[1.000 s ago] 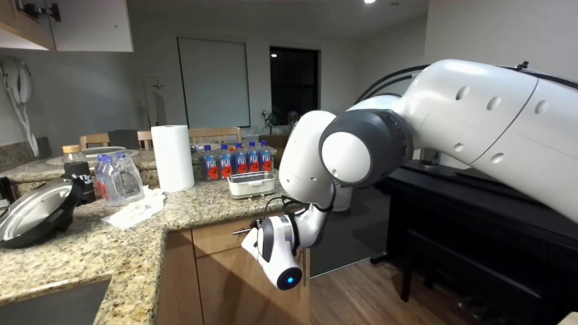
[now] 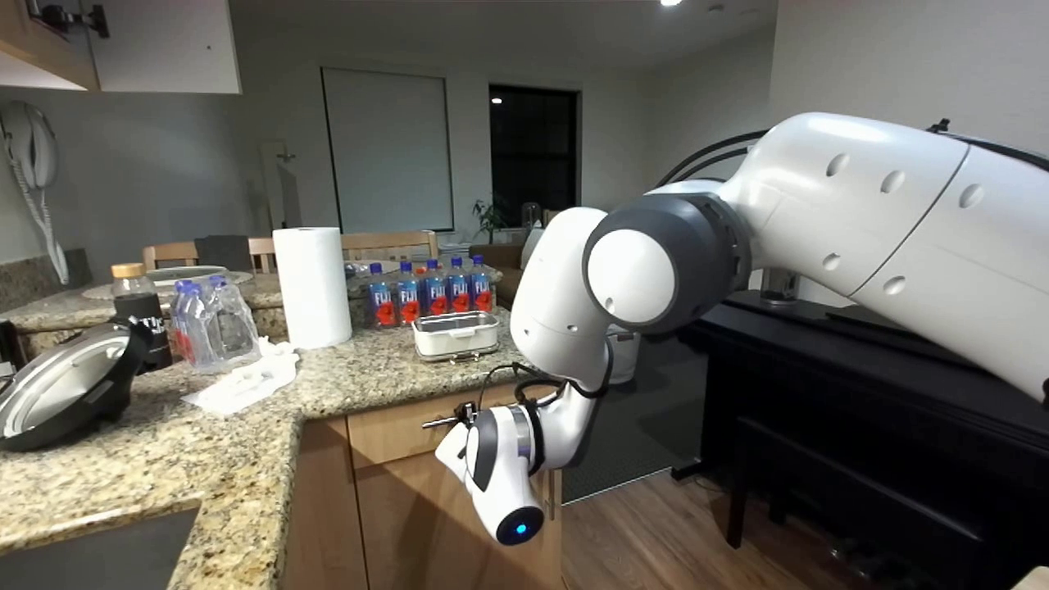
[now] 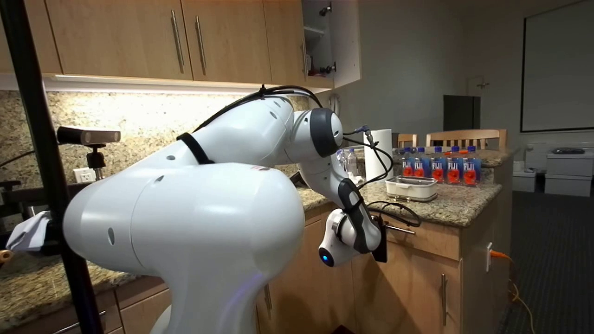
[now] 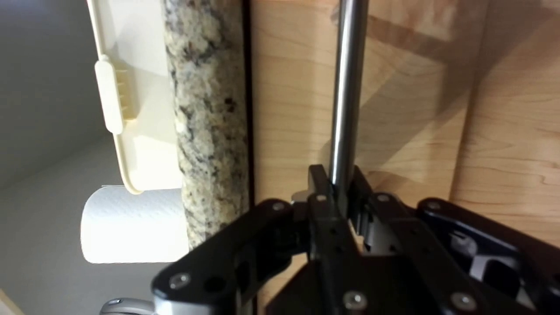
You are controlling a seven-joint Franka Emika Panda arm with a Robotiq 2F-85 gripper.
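Observation:
In the wrist view my gripper is shut on a metal bar handle [image 4: 348, 89], which runs between its black fingers. The handle belongs to the wooden drawer front [image 4: 294, 105] just below the granite counter edge. In exterior view 1 the handle's free end [image 2: 438, 424] sticks out to the left of my wrist, and the drawer [image 2: 379, 433] sits flush under the counter as far as I can see. Exterior view 2 shows the other end of the handle [image 3: 402, 229] past my hand; the fingers are hidden there.
Above the drawer a white lunch box [image 2: 455, 335] stands on the granite counter [image 2: 379, 378], near a paper towel roll [image 2: 312, 287] and several water bottles [image 2: 433, 292]. A cupboard door [image 3: 409, 284] lies below the drawer. Open floor [image 2: 629, 521] is at the right.
My wrist's lower end has dropped slightly and shifted a little left, and the arm's upper links have shifted slightly. The drawer shows no clear movement.

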